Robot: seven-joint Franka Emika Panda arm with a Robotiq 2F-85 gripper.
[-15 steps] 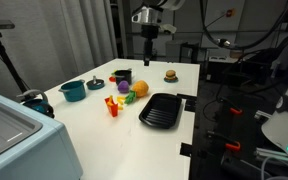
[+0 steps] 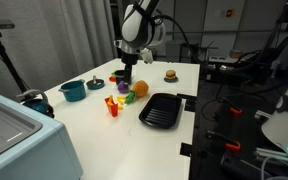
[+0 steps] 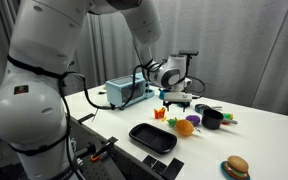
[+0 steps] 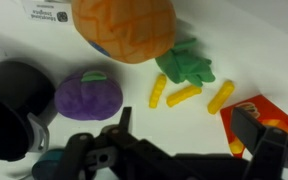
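Observation:
My gripper stands open above the white table, nothing between its fingers. Below it in the wrist view, loose yellow fries [image 4: 183, 95] lie near the green leafy top of a toy pineapple [image 4: 187, 65]. A red fries carton [image 4: 264, 112] is partly behind the right finger. At the upper left of the gripper sits a purple toy vegetable [image 4: 88, 96], and farther up the large orange toy [image 4: 124, 25] pineapple. In exterior view 1 the gripper [image 2: 127, 73] hangs over the toy group, near the black pot [image 2: 118, 77].
An empty black tray [image 2: 162, 111] lies nearer the robot's base than the toys. A burger [image 3: 236, 166] sits apart on the table. A teal pot [image 2: 74, 91] and a toaster-like box [image 2: 24, 145] stand along the left side. The front of the table is clear.
In exterior view 1 my arm has moved left and lower, from above the far table to over the toys. The toys, tray and burger look unmoved.

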